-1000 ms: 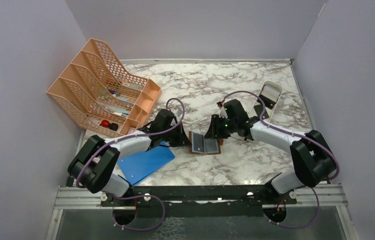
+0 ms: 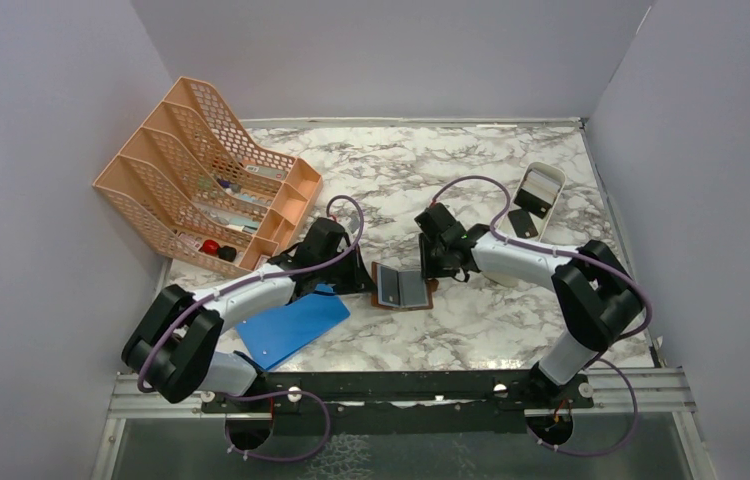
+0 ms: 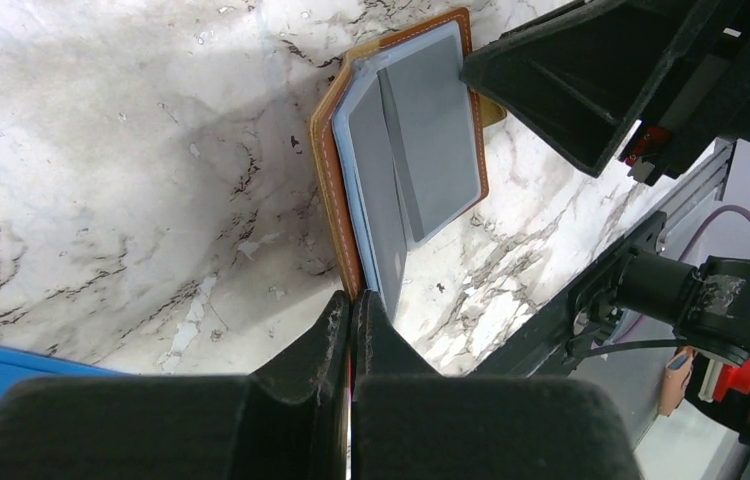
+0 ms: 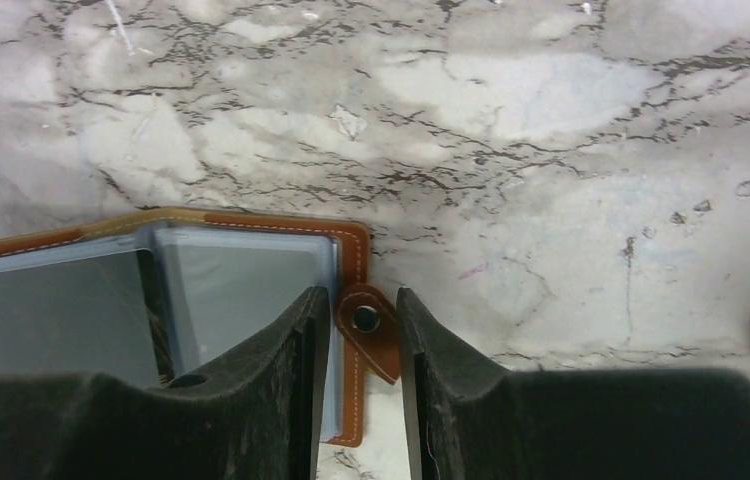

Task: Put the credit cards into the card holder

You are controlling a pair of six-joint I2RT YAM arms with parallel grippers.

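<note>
The card holder [image 2: 402, 287], brown-edged with grey clear sleeves, lies opened out on the marble table, its left side tipped up. At its left edge, my left gripper is shut, with the thin brown cover edge running in between its fingertips. My right gripper is open at the opposite edge, and the brown snap tab [image 4: 371, 330] shows between its fingers; whether they surround it or hover above is unclear. A white tray [image 2: 559, 171] at the right holds dark flat pieces [image 2: 534, 197] that may be cards.
A blue folder [image 2: 291, 328] lies under the left arm. The orange mesh organizer [image 2: 176, 170] with small items takes up the back left. Marble is clear behind the holder and at its front right.
My right gripper moved from over the holder's right sleeve towards its right-edge tab. The holder shifted slightly left together with my left gripper.
</note>
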